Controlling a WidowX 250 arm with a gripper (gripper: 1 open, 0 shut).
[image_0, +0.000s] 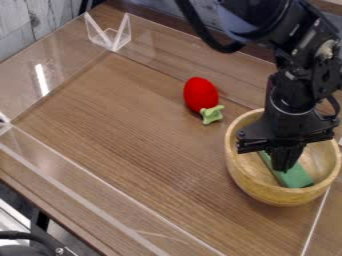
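My black gripper (278, 142) reaches down from the top right into a round tan bowl (253, 186) at the right, its fingers shut just inside the rim. A green object (294, 172) lies in the bowl beneath the gripper, partly hidden by it; I see nothing clearly held.
A red object (199, 93) and a small light green piece (213, 114) lie left of the arm. A clear plastic V-shaped item (104, 32) is at the upper left. The wooden table is clear at left and front.
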